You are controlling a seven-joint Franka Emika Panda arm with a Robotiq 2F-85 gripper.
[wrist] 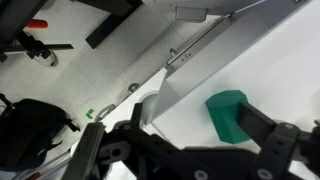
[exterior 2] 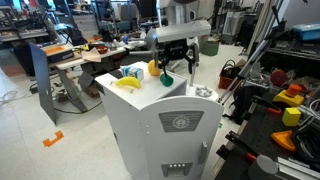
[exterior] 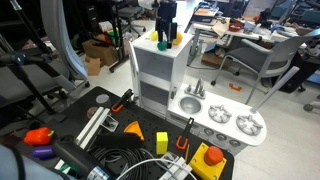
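Note:
A green object (wrist: 225, 115), perhaps a cup or a vegetable, lies on the white cabinet top (exterior 2: 125, 98). My gripper is open above that top, its fingers wide apart. In the wrist view the green object appears between them, close to the right finger (wrist: 262, 140), which covers part of it; whether they touch I cannot tell. From the second exterior view, the green object (exterior 2: 168, 79) sits just under the gripper (exterior 2: 172, 72). An orange ball (exterior 2: 154, 67) and a yellow banana-like thing (exterior 2: 95, 87) share the same top.
A blue-and-white box (exterior 2: 133, 70) also stands on the cabinet top. Beside the cabinet is a low white toy kitchen counter with a sink (exterior: 190, 105) and burners (exterior: 249, 125). A black table with tools, cables and a yellow block (exterior: 162, 140) fills the foreground.

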